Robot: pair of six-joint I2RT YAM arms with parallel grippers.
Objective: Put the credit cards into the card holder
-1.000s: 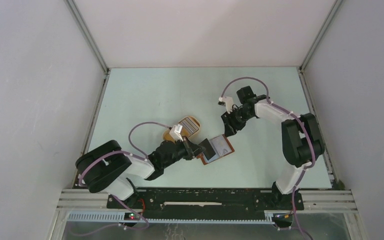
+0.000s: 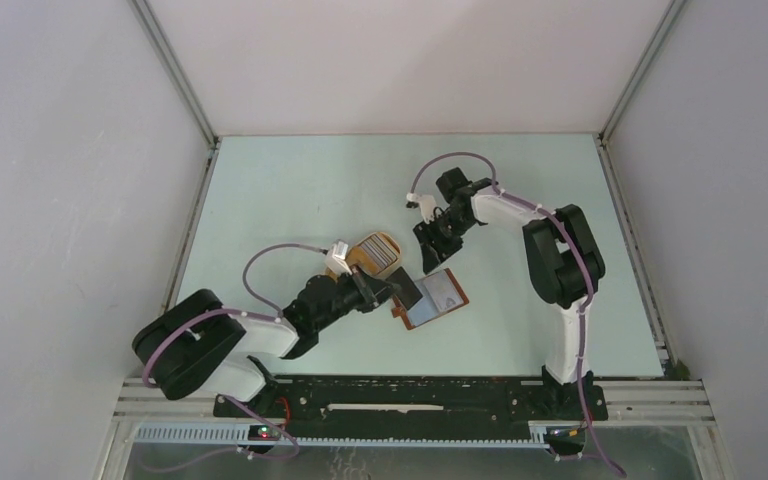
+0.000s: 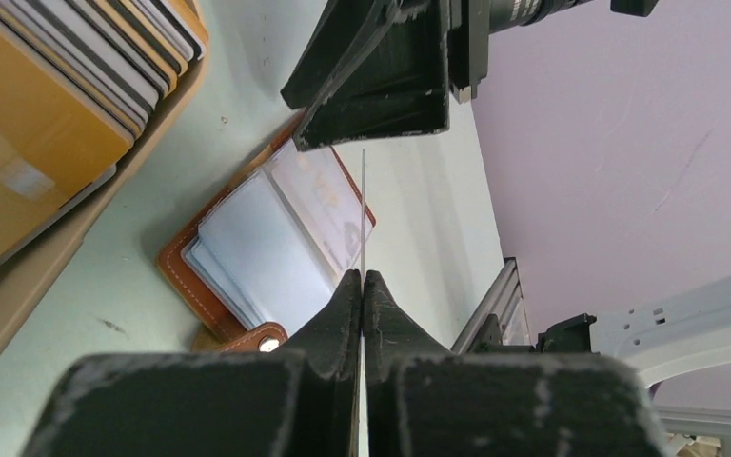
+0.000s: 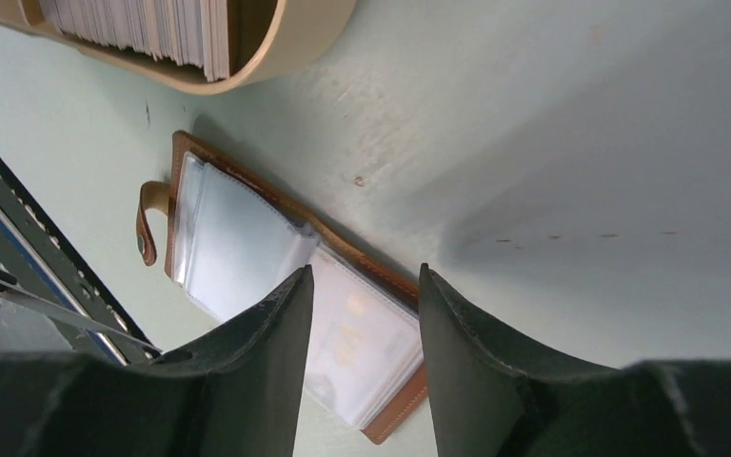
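A dark card (image 2: 406,288) is pinched in my left gripper, whose fingers are shut on it. From the left wrist the card (image 3: 364,209) shows edge-on as a thin upright line. The open brown card holder (image 2: 438,299) lies flat on the table, with clear pockets (image 3: 266,252) and a snap strap (image 4: 155,200). The held card is above the holder's left end; whether it touches a pocket cannot be told. My right gripper is part open with nothing between its fingers, over the holder's upper edge.
A tan oval box (image 2: 390,240) full of upright cards (image 3: 105,67) stands just up and left of the holder. Behind and to the right, the table (image 2: 530,330) is clear.
My left gripper and its card have shifted slightly left and up in the top view. The right arm has moved left, toward the holder and the card. The holder stays put.
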